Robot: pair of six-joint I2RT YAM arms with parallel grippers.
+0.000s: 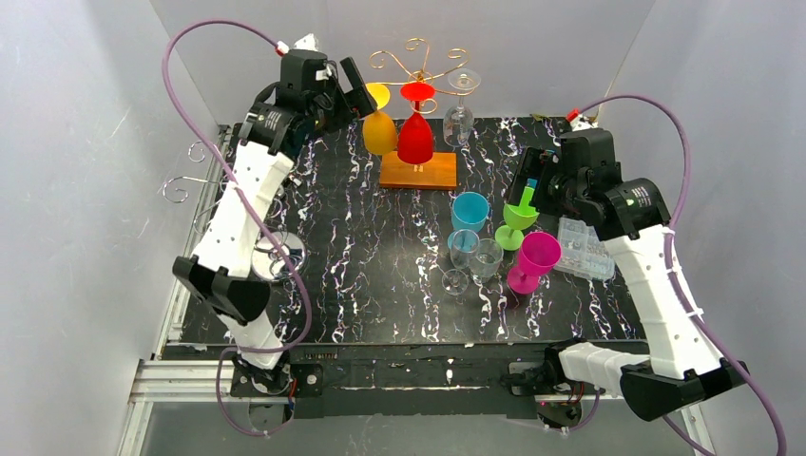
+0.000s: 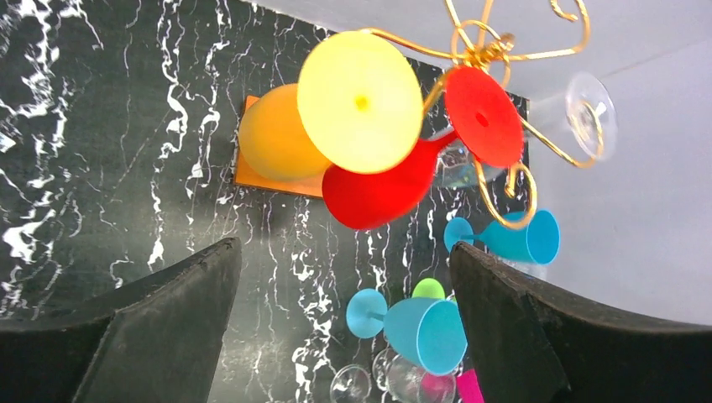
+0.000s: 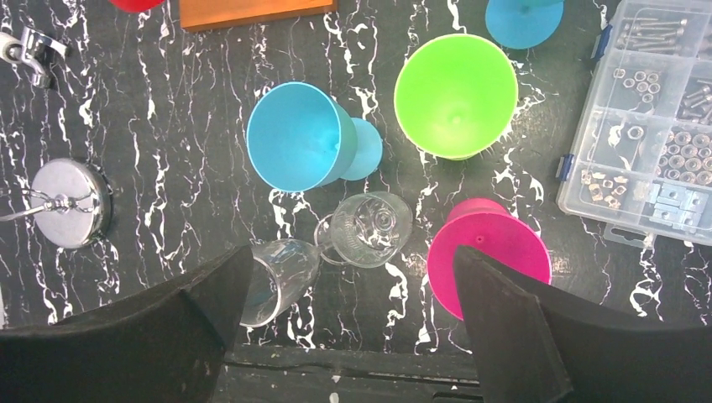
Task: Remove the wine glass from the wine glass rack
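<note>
A gold rack [image 1: 418, 76] on a wooden base [image 1: 418, 173] holds upside-down glasses: yellow [image 1: 379, 133], red [image 1: 415, 138] and clear [image 1: 459, 123]. My open left gripper is raised at the rack's left, near the yellow glass's foot; in its wrist view the yellow foot [image 2: 359, 101] lies ahead, between and beyond the fingers, with nothing held. My open right gripper hangs above the loose glasses at the right, with nothing held.
Blue [image 3: 294, 134], green [image 3: 453, 92], pink [image 3: 495, 252] and clear glasses [image 3: 369, 227] crowd the right side, beside a parts box [image 3: 638, 117]. A second, silver rack stands at the left. The centre-left table is clear.
</note>
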